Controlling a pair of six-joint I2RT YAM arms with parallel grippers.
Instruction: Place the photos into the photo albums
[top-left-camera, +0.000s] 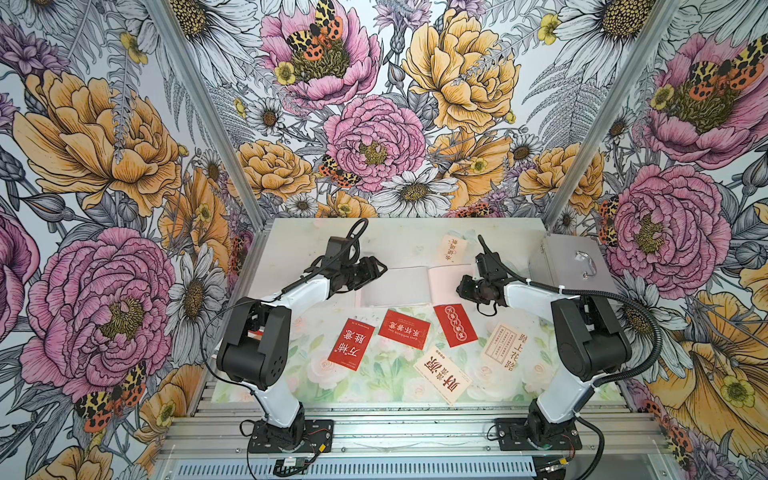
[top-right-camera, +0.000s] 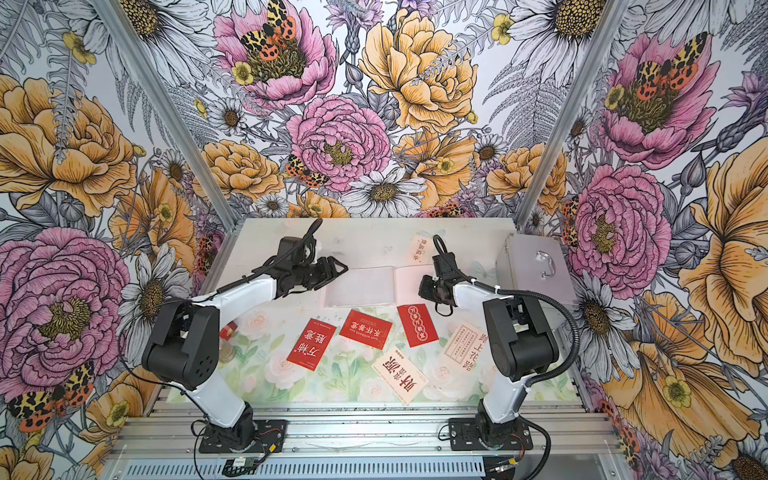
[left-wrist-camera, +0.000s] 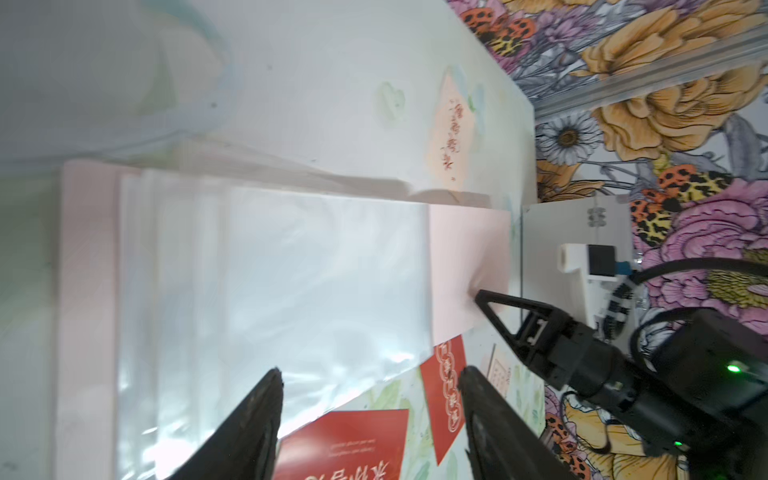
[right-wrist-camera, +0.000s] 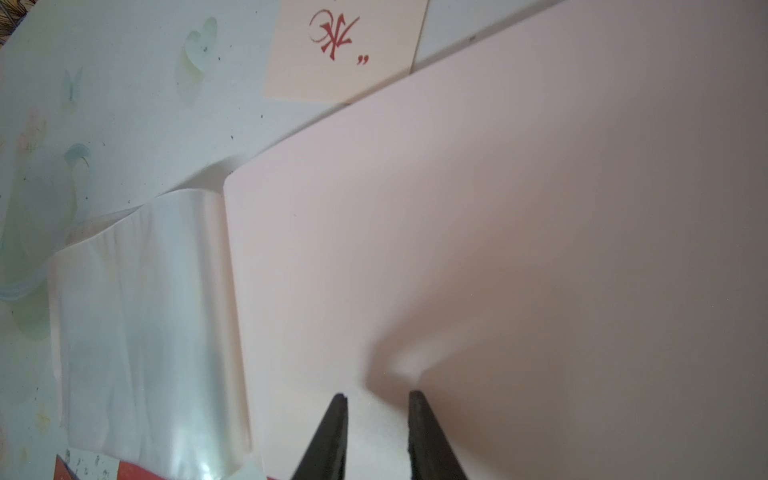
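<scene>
The album (top-left-camera: 396, 284) lies open at the middle back, clear sleeves on the left and a pink page (right-wrist-camera: 496, 200) on the right. My left gripper hovers beside its left end, fingers parted and empty. My right gripper is over the pink page, fingers slightly apart, nothing between. Red photo cards (top-left-camera: 348, 342) and a third red card (top-left-camera: 454, 324) lie in front of the album, with a cream card (top-left-camera: 444, 372) and a pale card (top-left-camera: 504, 348). Another cream card (right-wrist-camera: 344, 52) lies behind the pink page.
A grey metal case (top-right-camera: 536, 268) stands at the table's right. A packet (top-right-camera: 228, 329) is mostly hidden behind the left arm. Floral walls enclose the table's back and sides. The back left of the table is clear.
</scene>
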